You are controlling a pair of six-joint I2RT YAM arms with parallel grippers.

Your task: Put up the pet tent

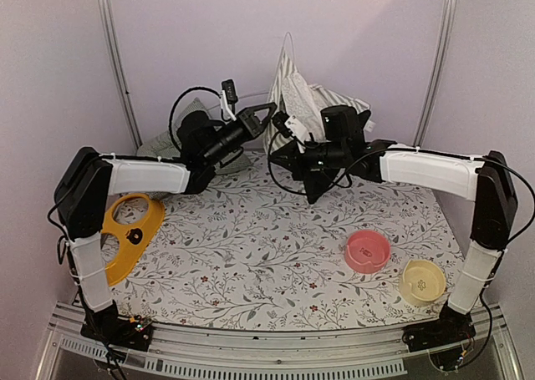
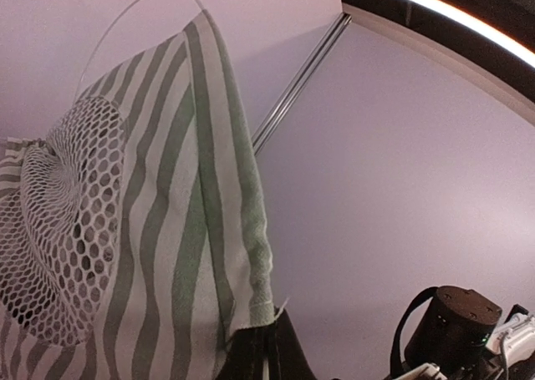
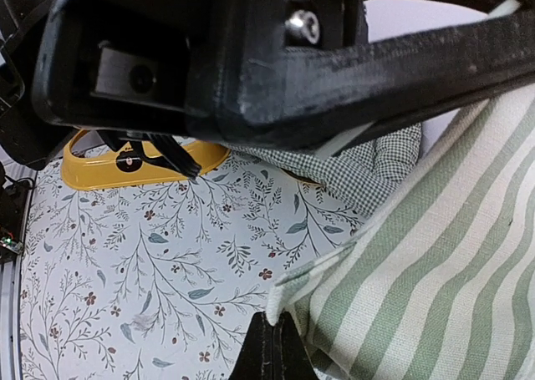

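Observation:
The pet tent, green-and-white striped cloth [image 2: 163,221] with a white mesh panel [image 2: 63,221], hangs gathered at the back middle; a thin loop sticks up from its top. In the left wrist view, my left gripper is shut with the cloth's lower corner at its fingertips. My right gripper is shut on another corner of the striped fabric [image 3: 443,271], lower and nearer the front. From the top, the two arms almost meet before the tent and hide much of it.
A checked cushion [image 1: 159,149] lies at the back left behind my left arm. A yellow bowl stand [image 1: 123,266] rests at the left edge. Near the front right stand a pink bowl [image 1: 368,251] and a cream bowl [image 1: 422,282]. The middle front of the floral mat [image 1: 251,271] is clear.

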